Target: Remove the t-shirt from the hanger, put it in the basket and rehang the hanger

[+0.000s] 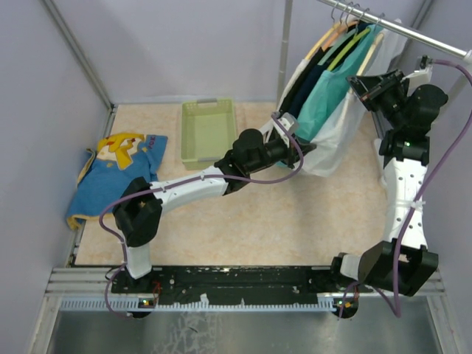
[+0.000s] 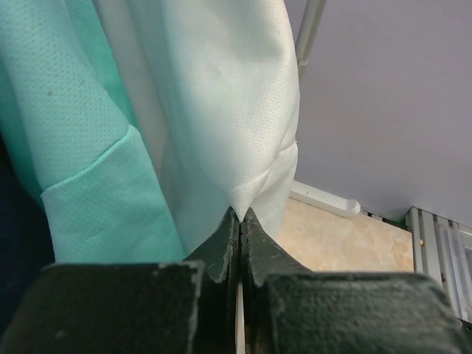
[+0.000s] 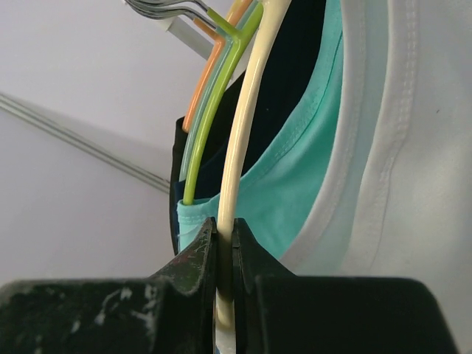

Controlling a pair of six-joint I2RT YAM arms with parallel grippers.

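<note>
A white t-shirt (image 1: 339, 147) hangs at the front of the rail beside teal (image 1: 328, 96) and dark garments. My left gripper (image 1: 310, 144) is at its lower part; in the left wrist view its fingertips (image 2: 248, 228) are shut at the white cloth (image 2: 228, 110), any cloth between them too thin to tell. My right gripper (image 1: 358, 81) is up near the rail, shut on a cream hanger (image 3: 243, 125), whose bar runs between its fingers beside the white fabric (image 3: 420, 192).
Other hangers in green (image 3: 217, 96) and orange crowd the metal rail (image 1: 413, 37). A green basket (image 1: 206, 133) stands at the back middle. A blue garment (image 1: 110, 184) with a yellow figure lies at the left. The front middle of the table is clear.
</note>
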